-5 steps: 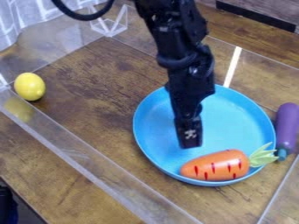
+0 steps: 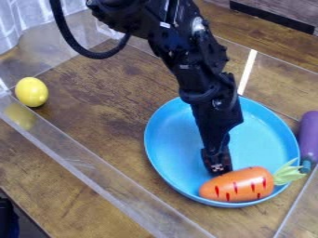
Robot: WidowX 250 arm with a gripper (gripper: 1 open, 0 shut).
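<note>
My black gripper reaches down from the top into a blue plate, its tip low over the plate just above an orange toy carrot with green leaves at the plate's lower right. It is open; whether it touches the carrot is unclear.
A purple eggplant lies right of the plate. A yellow lemon sits at the far left on the wooden surface, which is mostly clear there. Clear plastic edges run along the lower left.
The gripper has come lower and nearer the carrot. The plate and carrot appear shifted slightly right and down.
</note>
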